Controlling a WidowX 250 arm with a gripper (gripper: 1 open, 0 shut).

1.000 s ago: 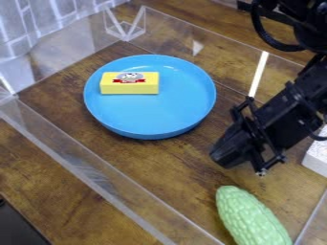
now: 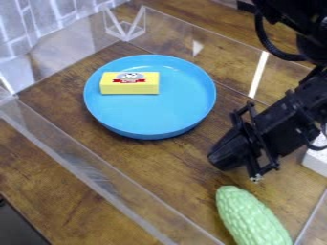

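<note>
A blue plate (image 2: 166,110) sits on the wooden surface, with a yellow block (image 2: 129,82) bearing a label on its upper left part. My black gripper (image 2: 225,155) is low over the wood, to the lower right of the plate and above a green, bumpy, elongated toy (image 2: 253,215) at the bottom. It looks shut, with nothing visible between its fingers; the tips are dark and hard to make out.
A white object (image 2: 316,153) is partly visible at the right edge behind the arm. Clear panels border the workspace. Bare wood (image 2: 102,172) lies left of and below the plate.
My gripper has shifted slightly downward over the last second. The plate, block and green toy have not moved.
</note>
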